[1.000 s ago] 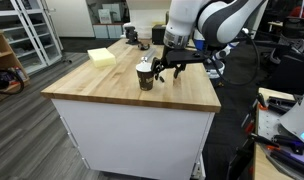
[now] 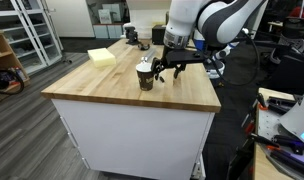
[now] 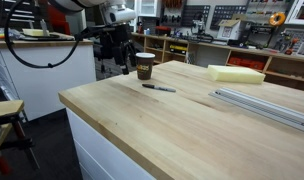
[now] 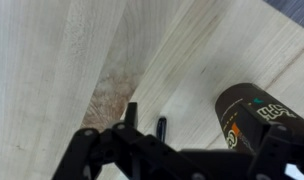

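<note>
A dark mug (image 3: 144, 66) with orange and pale lettering stands upright on the wooden tabletop. The wrist view has the mug (image 4: 236, 110) at its lower right, partly covered by the gripper. A thin dark marker (image 3: 159, 88) lies on the wood near the mug; its end (image 4: 161, 128) shows between the spread fingers in the wrist view. My gripper is open above the table, beside the mug, and nothing appears held. From exterior view 1, the gripper (image 2: 169, 74) points down just right of the mug (image 2: 146, 76).
A pale yellow block (image 3: 236, 74) sits farther along the table. Near it lies a long metal rail (image 3: 262, 103). The table's near edge (image 3: 117, 142) borders a white cabinet. Bare wood (image 3: 202, 130) stretches across the front of the tabletop.
</note>
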